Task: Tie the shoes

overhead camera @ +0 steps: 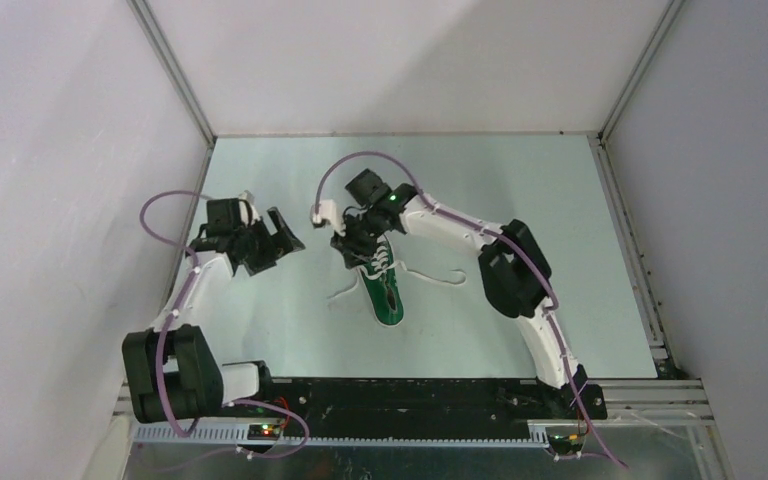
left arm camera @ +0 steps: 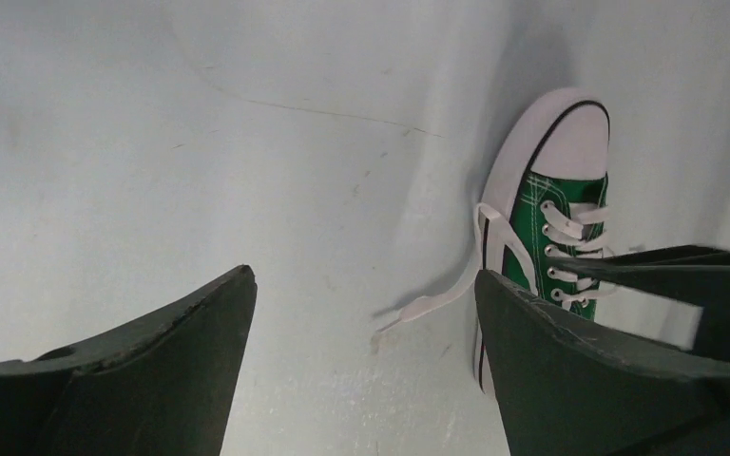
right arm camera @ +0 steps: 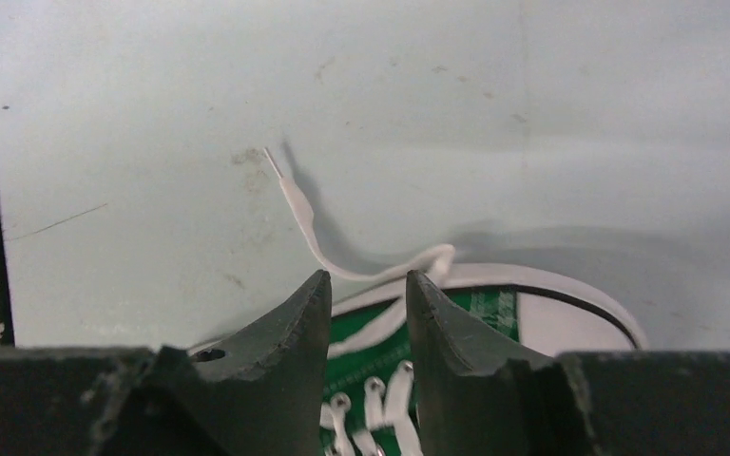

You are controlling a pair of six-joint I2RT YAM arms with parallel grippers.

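Observation:
A green canvas sneaker [overhead camera: 385,295] with white laces lies toe-up on the table, its laces spreading loose to both sides. My right gripper [overhead camera: 358,255] hangs over the shoe's toe; in the right wrist view its fingers [right arm camera: 285,380] are slightly apart, near the lace [right arm camera: 304,214] that crosses the shoe's side, and I cannot tell that anything is held. My left gripper [overhead camera: 282,242] stands open to the left of the shoe, with nothing between its fingers; in the left wrist view the shoe [left arm camera: 547,218] lies to its right.
The pale table [overhead camera: 480,170] is otherwise bare, with walls at the back and both sides. The right arm reaches across the middle, and the dark front rail runs along the near edge.

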